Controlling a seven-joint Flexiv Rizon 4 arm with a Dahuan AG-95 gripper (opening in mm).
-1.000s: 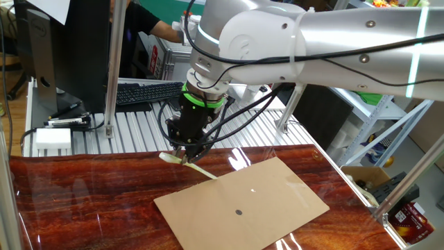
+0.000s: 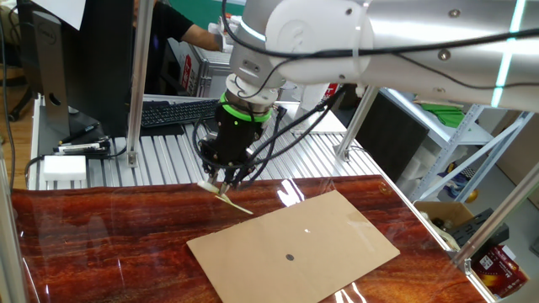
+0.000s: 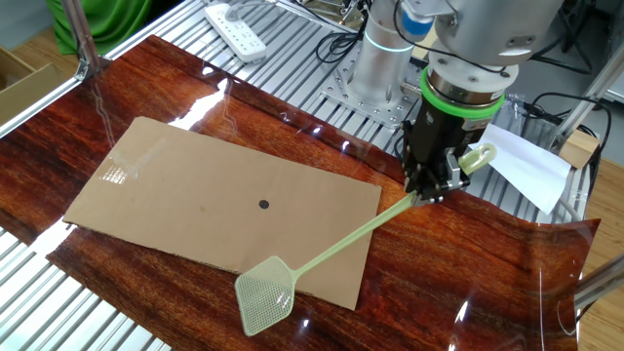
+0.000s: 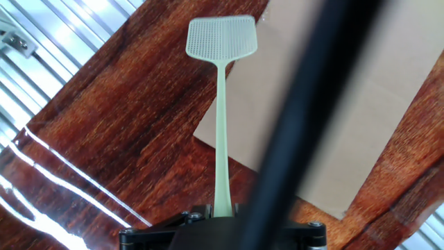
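A pale green fly swatter (image 3: 353, 237) is clamped by the handle in my gripper (image 3: 429, 193), which is shut on it. Its mesh head (image 3: 265, 296) overlaps the front edge of the cardboard sheet (image 3: 175, 185) in exterior view 2; the height above it is hard to judge. The looped handle end sticks out behind the fingers. In the wrist view the swatter head (image 4: 222, 37) points straight away from the gripper. On the cardboard lies a small dark round spot (image 2: 290, 257). The fingertips are partly hidden in the wrist view by a blurred dark cable.
A glossy brown wood-patterned sheet (image 2: 101, 227) covers the table and is clear left of the cardboard. Behind it stand a keyboard (image 2: 178, 112) and a white box (image 2: 65, 167). A power strip (image 3: 235, 33) and white paper (image 3: 522, 166) lie by the robot base.
In exterior view 1 my gripper has risen slightly and turned a little. The swatter's far end has drawn back left from the cardboard edge. The cardboard and spot have stayed put.
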